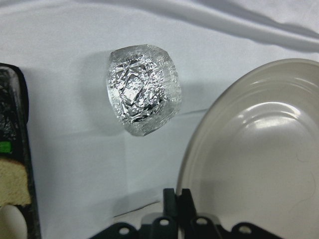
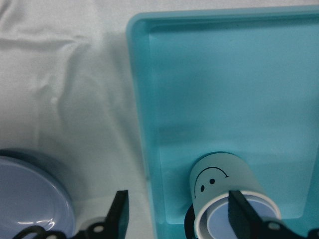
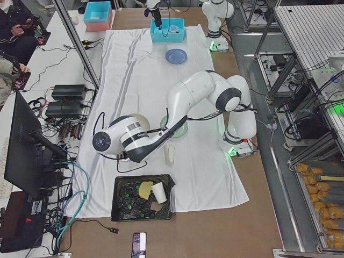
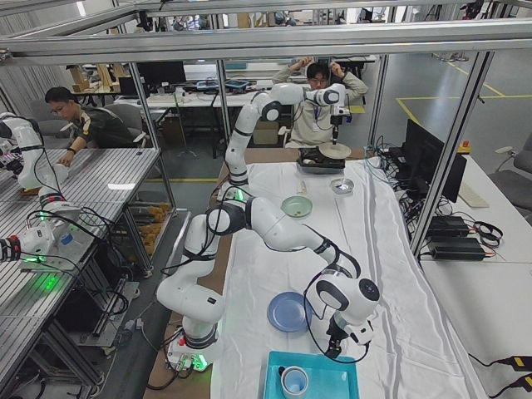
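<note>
My left gripper is shut on the rim of a beige oval plate (image 1: 254, 164), held above the cloth; it (image 4: 335, 150) shows in the right camera view. A crumpled foil dish (image 1: 142, 89) lies beside it in the left wrist view. My right gripper stands open above the corner of a turquoise tray (image 2: 224, 84). A white cup (image 2: 214, 179) with a drawn face and blue inside is in the tray under its fingers, with nothing seen gripped.
A black tray (image 3: 129, 209) with bread and a white cup is at the near end. A green plate (image 4: 298, 205) and a blue plate (image 4: 287, 312) lie on the cloth. A white strip (image 3: 169, 154) lies nearby. A monitor (image 3: 27, 145) stands left.
</note>
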